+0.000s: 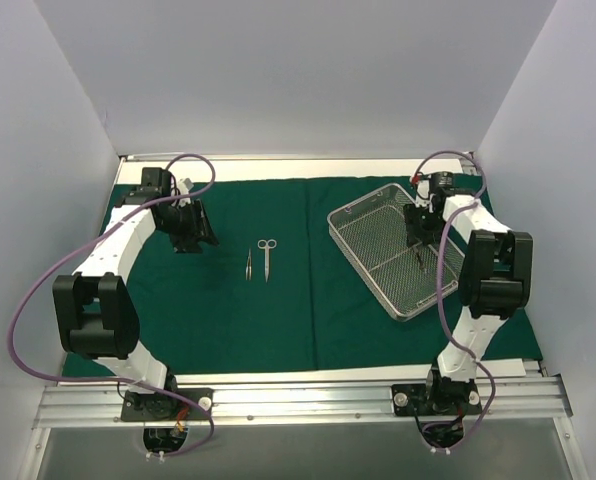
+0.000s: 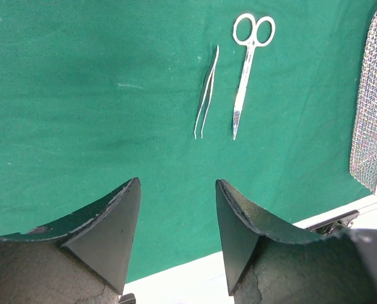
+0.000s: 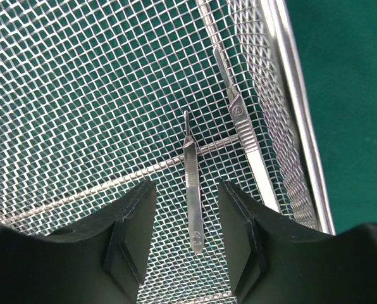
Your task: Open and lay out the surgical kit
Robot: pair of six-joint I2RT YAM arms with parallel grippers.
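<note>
Inside the wire mesh tray (image 1: 373, 255) at the right lies a slim metal instrument (image 3: 193, 190) with a thin pointed tip. Over it, my right gripper stands open, one finger to each side of its handle, neither touching it. A second instrument (image 3: 247, 126) with a longer handle lies along the tray's side wall. On the green cloth (image 1: 208, 330), tweezers (image 2: 207, 92) and scissors (image 2: 247, 69) lie side by side. My left gripper, also open and empty, hangs over bare cloth to the left of the tweezers.
The tray's raised metal rim (image 3: 296, 95) runs close to the right of my right gripper. Cloth on the left half is bare around the tweezers and scissors. A white border strip (image 1: 278, 168) edges the far side.
</note>
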